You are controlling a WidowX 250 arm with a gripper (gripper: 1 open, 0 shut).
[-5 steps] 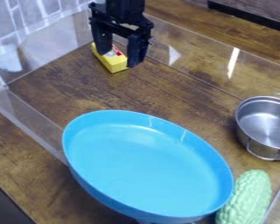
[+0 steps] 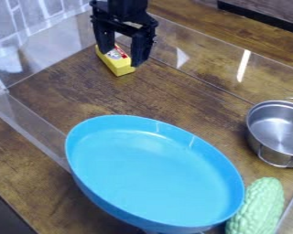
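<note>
My black gripper [image 2: 122,44] hangs at the top centre, over a small yellow box [image 2: 117,64] with a red and white label on the wooden surface. Its fingers straddle the area above the box; whether they touch or grip it is unclear.
A large blue oval plate [image 2: 154,172] fills the lower middle. A steel pot [image 2: 276,137] sits at the right, with a pale green corn-shaped object [image 2: 255,212] below it. Clear walls edge the workspace. The middle of the wooden surface is otherwise free.
The gripper has shifted very slightly left over the yellow box. The other objects look unmoved.
</note>
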